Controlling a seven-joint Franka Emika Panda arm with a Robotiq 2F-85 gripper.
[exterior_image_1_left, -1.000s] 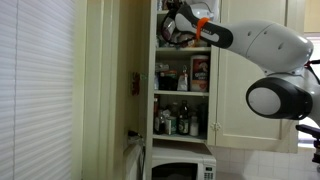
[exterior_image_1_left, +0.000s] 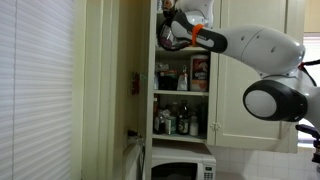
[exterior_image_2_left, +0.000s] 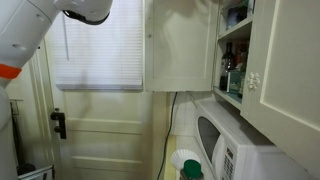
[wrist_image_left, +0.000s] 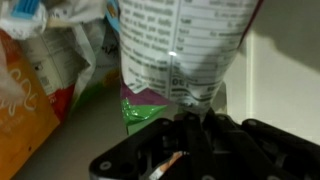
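Observation:
A white package with rows of small print (wrist_image_left: 182, 45) fills the upper middle of the wrist view. Its lower end meets the dark fingers of my gripper, which is shut on it. In exterior view 1 my gripper (exterior_image_1_left: 167, 38) is up at the top opening of the tall cupboard, too small and dark there to show what it holds. Beside the package in the wrist view lie an orange bag (wrist_image_left: 22, 120) and other colourful packets. A green and purple packet (wrist_image_left: 145, 110) shows just below it.
Lower cupboard shelves hold a red-labelled canister (exterior_image_1_left: 199, 72) and several bottles (exterior_image_1_left: 182, 122). The open cupboard door (exterior_image_1_left: 250, 105) stands to the right. A white microwave (exterior_image_1_left: 182, 160) sits underneath. In exterior view 2 a green-lidded jar (exterior_image_2_left: 192, 170) stands near the microwave.
In exterior view 1 the forearm's orange band and the gripper have shifted slightly left and down. The shelves' contents look the same.

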